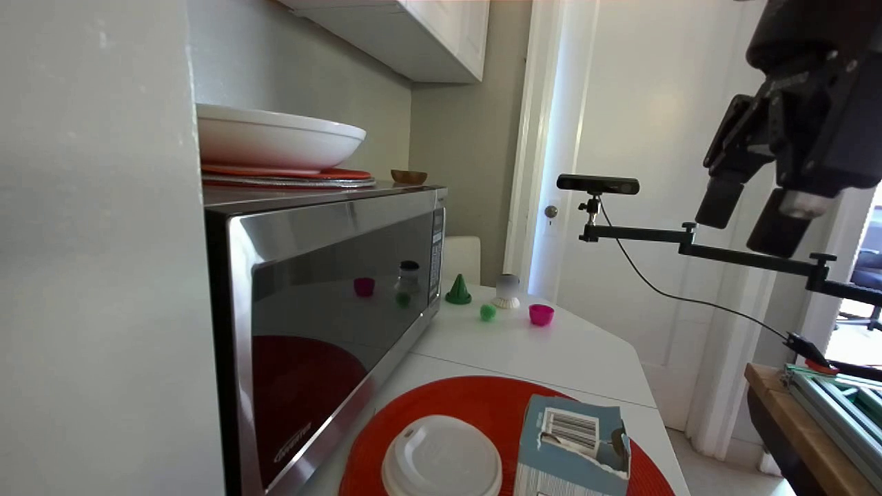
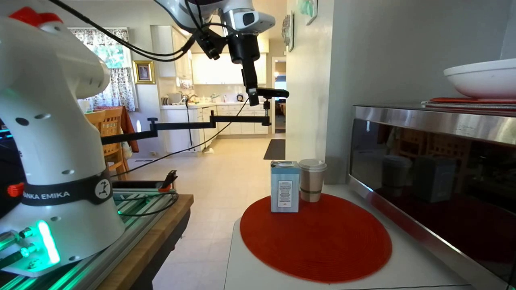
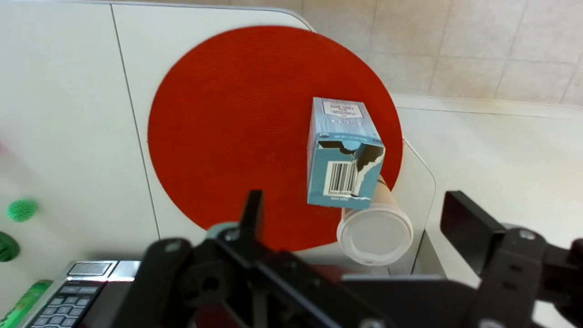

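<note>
My gripper [image 1: 748, 216] hangs high in the air with its two fingers spread apart and nothing between them. In the wrist view the fingers look down toward the table, wide apart on either side of the cup. A blue tea box [image 3: 343, 172] with a torn top stands upright on the round red mat [image 3: 235, 120]. Close beside it is a paper cup [image 2: 310, 186] with a white lid [image 3: 375, 236]; from above, the box partly covers the cup. In exterior view 2 the gripper [image 2: 252, 96] is well above both.
The microwave [image 1: 339, 306] borders the table, with a white bowl [image 1: 273, 136] on top. Farther along stand a green cone [image 1: 459, 291], a green ball [image 1: 488, 313], a pink cup [image 1: 541, 315] and a small jar [image 1: 506, 299] with a dark lid. Much of the mat is bare.
</note>
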